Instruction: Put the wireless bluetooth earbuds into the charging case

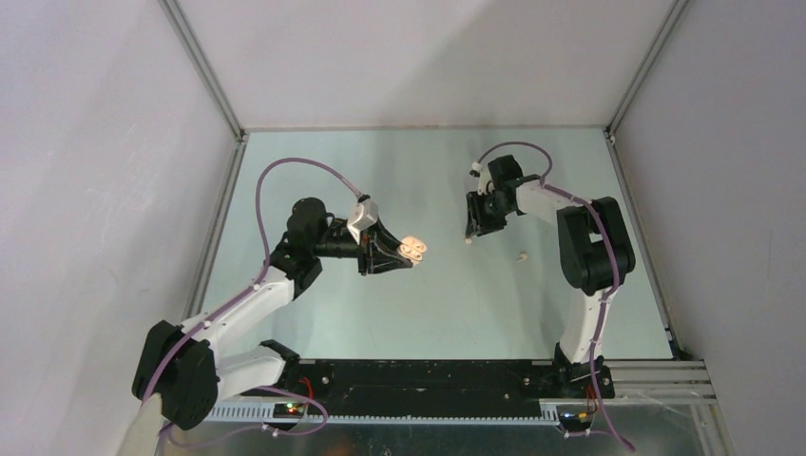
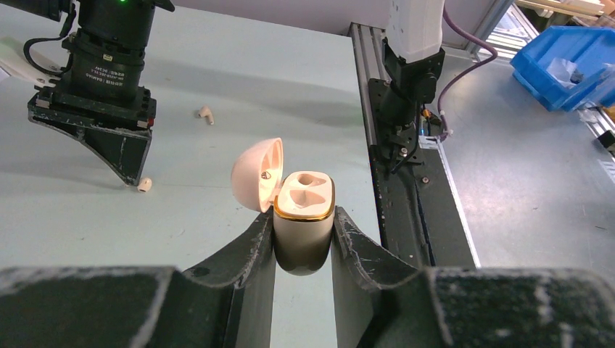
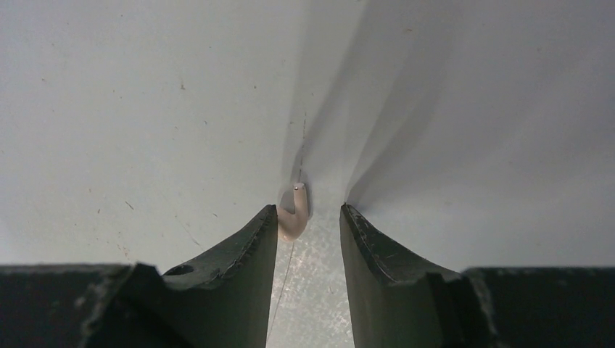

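The charging case (image 2: 303, 225), pale pink with a gold band, is clamped upright in my left gripper. Its lid (image 2: 259, 174) stands open and the earbud wells facing up look empty. In the top view the case (image 1: 412, 249) is held above the table's middle. One earbud (image 3: 296, 216) lies on the table against the left finger of my right gripper, whose fingers are parted with bare table between them. The other earbud (image 1: 523, 256) rests on the table, to the right of the right gripper; the left wrist view shows this earbud (image 2: 206, 114) too.
The pale table (image 1: 409, 323) is clear at the front and between the two arms. White walls (image 1: 428, 66) close it off at the back and sides. A blue bin (image 2: 562, 65) stands off the table in the left wrist view.
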